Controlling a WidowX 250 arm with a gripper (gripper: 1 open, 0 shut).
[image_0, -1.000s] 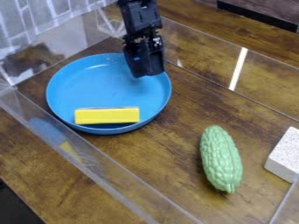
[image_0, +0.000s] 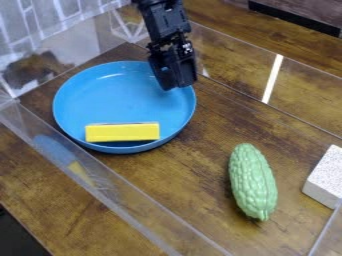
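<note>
A blue round plate (image_0: 118, 98) lies on the wooden table at the left, with a yellow block (image_0: 122, 132) on its lower part. The black gripper (image_0: 175, 78) hangs at the plate's upper right, over or near the rim. Whether its fingers are open or shut cannot be made out. A pale green bumpy gourd (image_0: 253, 180) lies on the table at lower right.
A white block (image_0: 326, 178) sits at the right edge. Clear low walls border the work area, along the left, back and front. Bare wood (image_0: 194, 185) is free between plate and gourd.
The gripper has shifted very slightly at the plate's upper right. The plate, yellow block and gourd are unmoved.
</note>
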